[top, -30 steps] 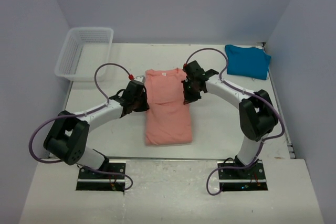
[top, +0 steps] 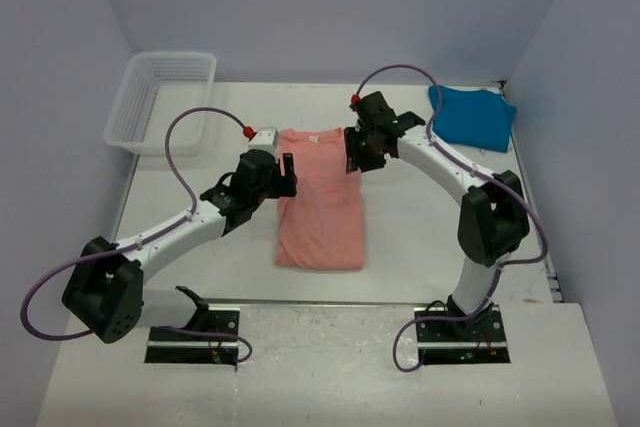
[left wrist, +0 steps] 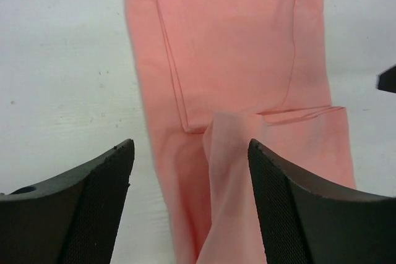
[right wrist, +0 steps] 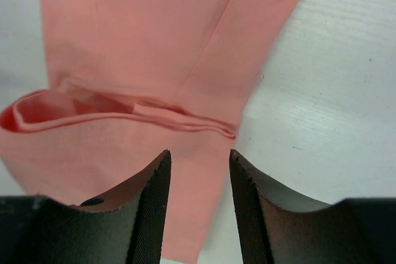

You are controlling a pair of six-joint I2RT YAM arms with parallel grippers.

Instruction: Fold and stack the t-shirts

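A salmon-pink t-shirt lies lengthwise in the middle of the table, its sides folded in and its lower part turned partway up over itself. In the left wrist view the turned edge rises in a small bump at its left corner. Over the shirt's left side hovers my left gripper, its fingers apart and nothing between them. My right gripper is above the right edge, also open and empty; the right wrist view shows a loose raised fold at the left. A folded blue shirt rests at the back right.
An empty-looking white basket stands at the back left. Bare table is free to the right of the pink shirt. Grey walls border the table at the sides and back.
Both grippers have lifted off the pink shirt and opened, rising slightly away from the fold's edge. The blue shirt and the basket have not moved.
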